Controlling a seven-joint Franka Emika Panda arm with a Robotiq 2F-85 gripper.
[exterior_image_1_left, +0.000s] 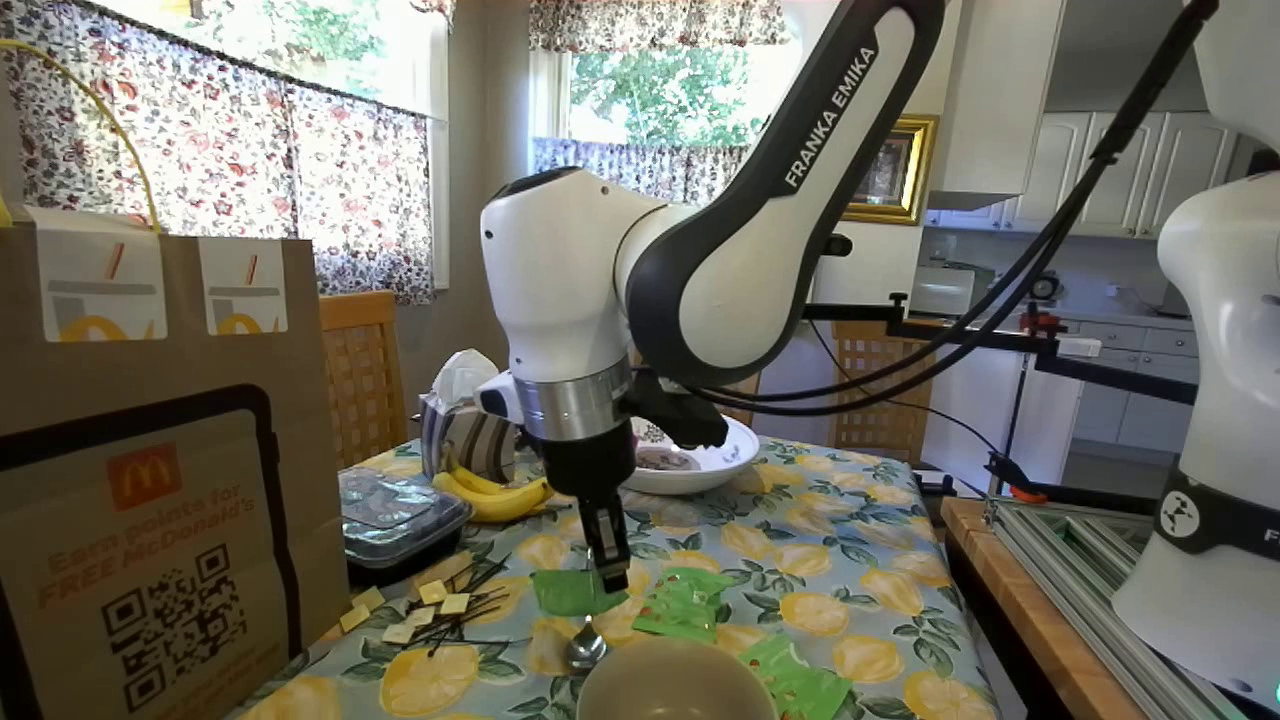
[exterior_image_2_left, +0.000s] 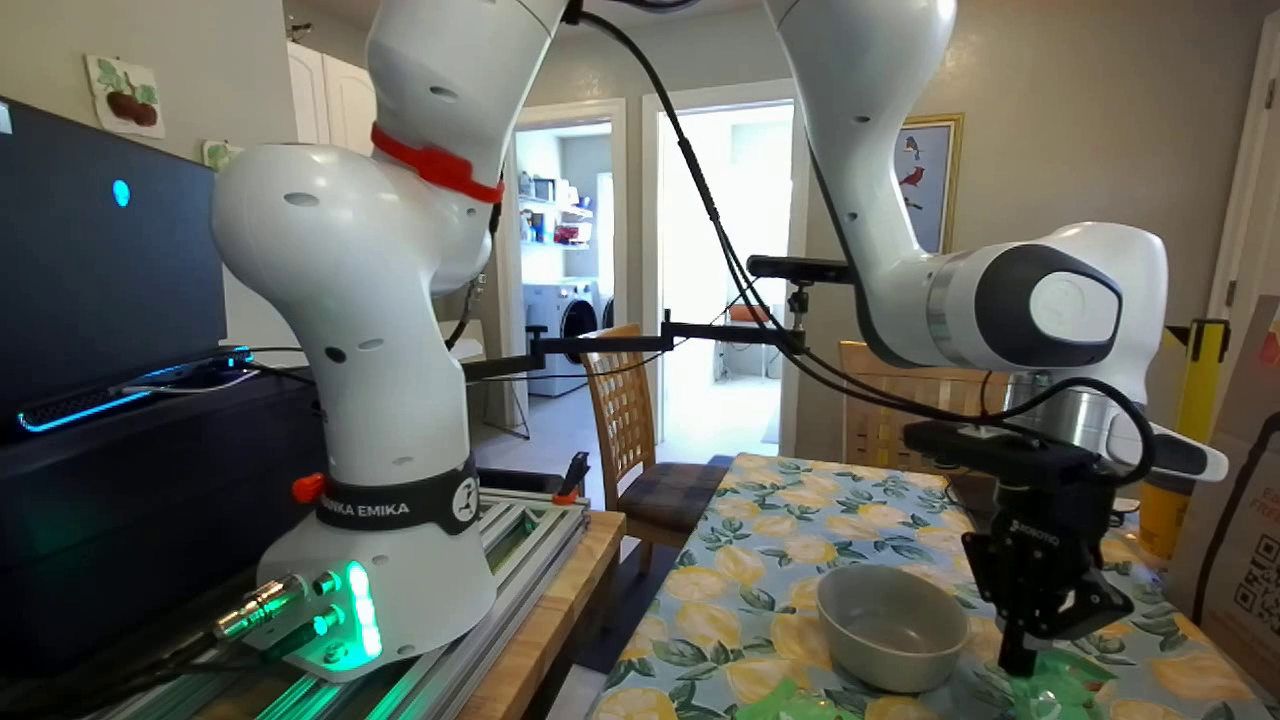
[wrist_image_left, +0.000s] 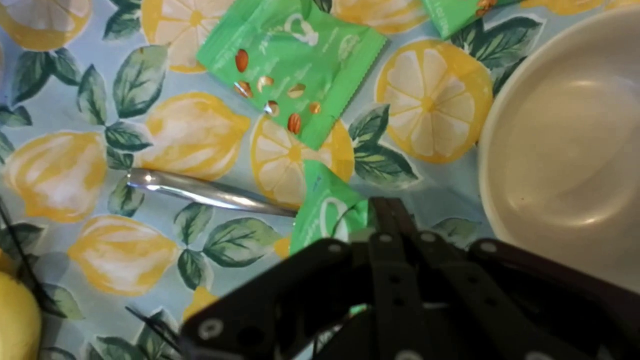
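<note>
My gripper (exterior_image_1_left: 614, 581) points down over the table and is shut on the edge of a green snack packet (exterior_image_1_left: 571, 592). In the wrist view that packet (wrist_image_left: 327, 207) shows beside the fingertips, partly hidden by the fingers. A second green packet (wrist_image_left: 294, 66) lies flat on the cloth, and a third (exterior_image_1_left: 792, 678) rests by the beige bowl (exterior_image_1_left: 678, 686). The bowl (wrist_image_left: 558, 150) sits to the right of the gripper in the wrist view. A metal spoon (wrist_image_left: 210, 193) runs beneath the held packet from that camera; its head (exterior_image_1_left: 587, 648) shows in exterior view 1.
Bananas (exterior_image_1_left: 492, 494), a clear-lidded black container (exterior_image_1_left: 399, 518) and a tissue box (exterior_image_1_left: 468, 438) stand toward the left. Cream squares and dark sticks (exterior_image_1_left: 444, 610) lie scattered nearby. A white patterned bowl (exterior_image_1_left: 708, 462) is farther back. The cloth's right side is mostly clear.
</note>
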